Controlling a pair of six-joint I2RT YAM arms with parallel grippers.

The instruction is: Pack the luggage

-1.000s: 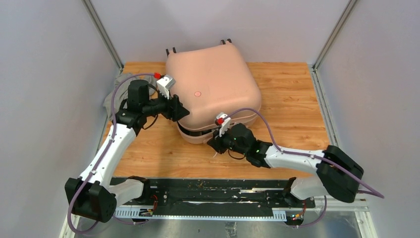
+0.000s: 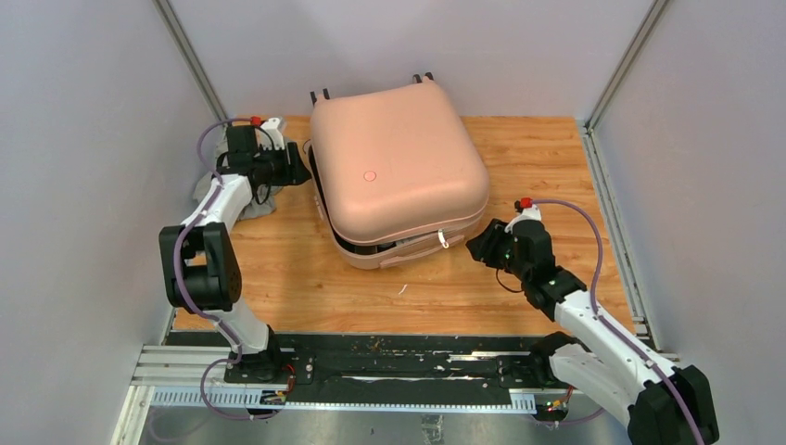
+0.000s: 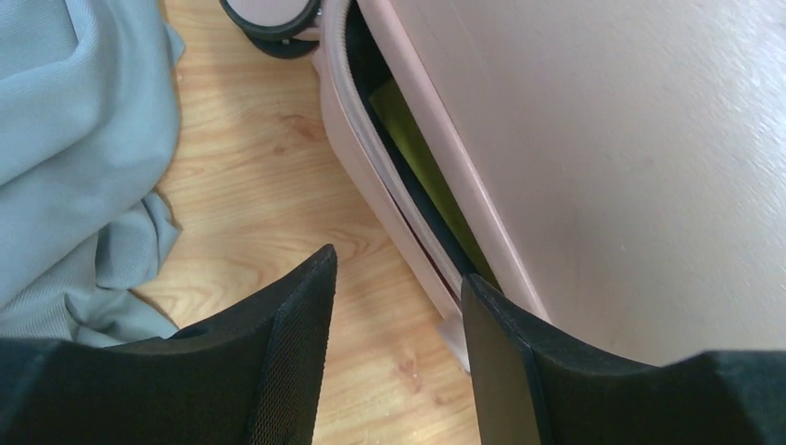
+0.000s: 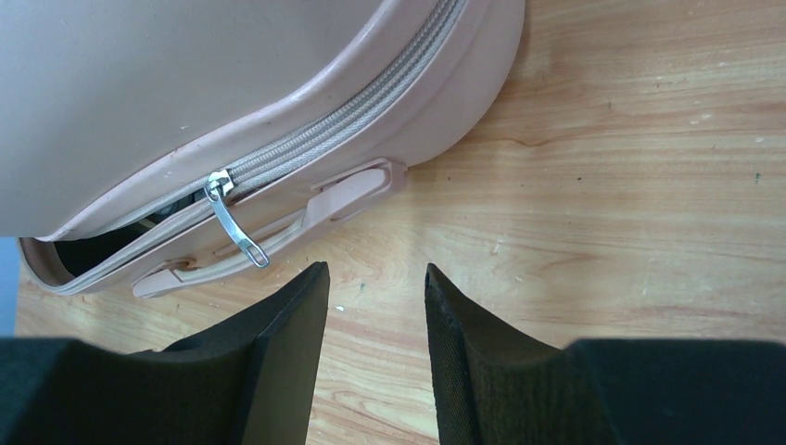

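Observation:
A pink suitcase (image 2: 399,158) lies on the wooden table, lid down over the base but gaping along its left and front sides, where a dark interior and a green item (image 3: 412,148) show. The zip pull (image 4: 232,222) hangs at the front right, above the carry handle (image 4: 352,195). My left gripper (image 2: 301,171) is at the suitcase's left side, fingers apart and empty beside the gap. My right gripper (image 2: 477,243) is off the front right corner, fingers apart over bare wood, holding nothing.
A grey-blue cloth (image 3: 83,148) lies left of the suitcase, partly under the left arm. Bare table (image 2: 538,158) is free at the right and along the front. Walls enclose the back and both sides.
My left gripper has moved back and left from over the front left of the suitcase to its side. My right gripper has moved right, away from the front edge.

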